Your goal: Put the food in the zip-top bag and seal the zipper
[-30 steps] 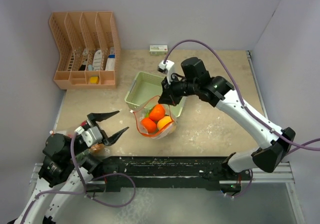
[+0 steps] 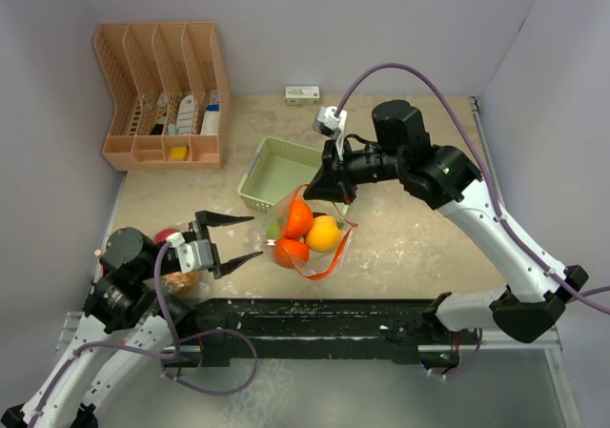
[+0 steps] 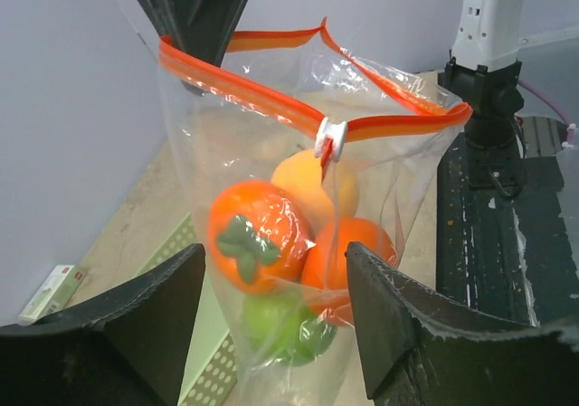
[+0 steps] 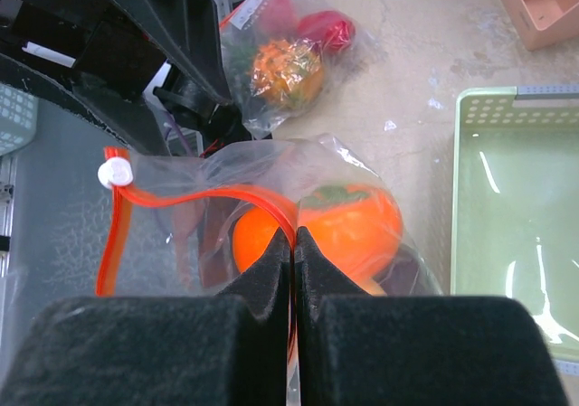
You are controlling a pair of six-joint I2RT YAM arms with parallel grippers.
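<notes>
A clear zip bag [image 3: 204, 144] with an orange zipper rim hangs open-mouthed from my right gripper, which is shut on that rim. Inside show two orange-red fruits [image 3: 258, 234], a yellow one [image 2: 324, 234] and a green one [image 3: 280, 325]. The white zipper slider [image 3: 331, 136] sits on the rim, on the side facing the left wrist camera. Left of the bag in the top view, my left gripper [image 2: 256, 237] is open, its fingertips apart and close to the bag's side, nothing clearly held between them.
Behind the bag stands a pale green basket [image 2: 286, 166], empty where visible. Another filled bag [image 4: 288, 71] lies beside the left arm. A peach organizer [image 2: 162, 147] and a small box [image 2: 302, 94] are at the back. Table at right is clear.
My right gripper has risen and shifted slightly right and back, tilting the bag with it. The left gripper has moved right, toward the bag, and its fingers have closed somewhat.
</notes>
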